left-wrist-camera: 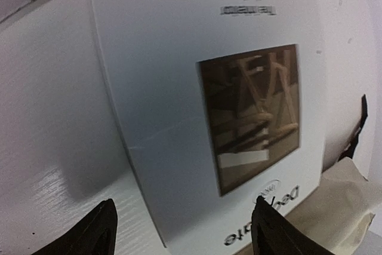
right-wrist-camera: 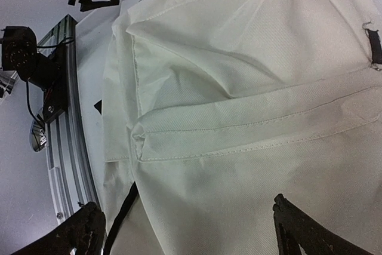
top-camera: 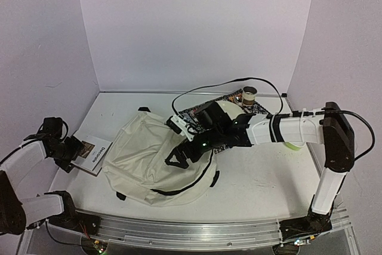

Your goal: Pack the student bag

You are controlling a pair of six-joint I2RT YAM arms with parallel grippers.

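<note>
A white book (top-camera: 94,154) titled "Decorate" rests on the table at the left, its cover picture facing up. Over its left part hovers my left gripper (top-camera: 73,158), and in the left wrist view the fingers (left-wrist-camera: 95,231) stand apart with the book cover, table and some cream fabric behind them. The cream fabric bag (top-camera: 140,162) lies flat and wrinkled in the middle, its right edge lined in black. My right gripper (top-camera: 177,158) is open above the bag; its fingers (right-wrist-camera: 295,231) hold no cloth between them in the right wrist view.
Behind the right arm lie a dark patterned item (top-camera: 224,98) and a cup with a brown band (top-camera: 249,95). A green-rimmed bowl (top-camera: 292,146) is partly hidden by that arm. The front right table is clear.
</note>
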